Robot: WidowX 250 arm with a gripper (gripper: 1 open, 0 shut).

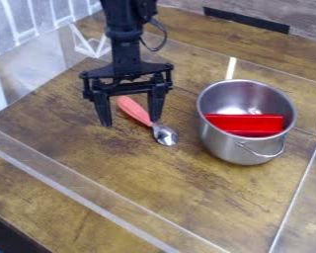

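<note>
My black gripper (127, 105) hangs at the upper middle with its fingers open, spread over and around the pink handle of a spoon (137, 111) lying on the wooden table. The spoon's silver bowl points toward the lower right, clear of the fingers. Whether either finger touches the handle I cannot tell.
A steel pot (221, 103) with a side handle stands at the right, holding a red box (244, 126). The wooden table (134, 193) is bare in the front and at the left. Pale strips run along the table's left and right sides.
</note>
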